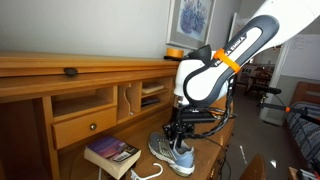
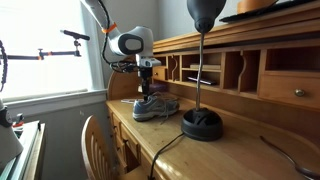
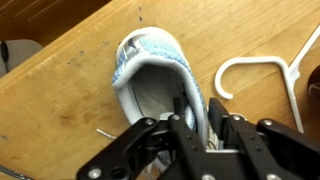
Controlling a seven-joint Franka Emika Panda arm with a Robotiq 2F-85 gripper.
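Observation:
A grey-and-white shoe stands on the wooden desk. The shoe has its opening facing up under my gripper. In the wrist view this shoe fills the middle, its pale collar rim running between my dark fingers. The fingers are apart, one on the inner side of the rim and one on the outer. Whether they touch the rim cannot be made out.
A white hanger lies close beside the shoe. A thick book rests farther left on the desk. The lamp's black base stands on the desk, with a cord near it. Wooden cubbies line the back.

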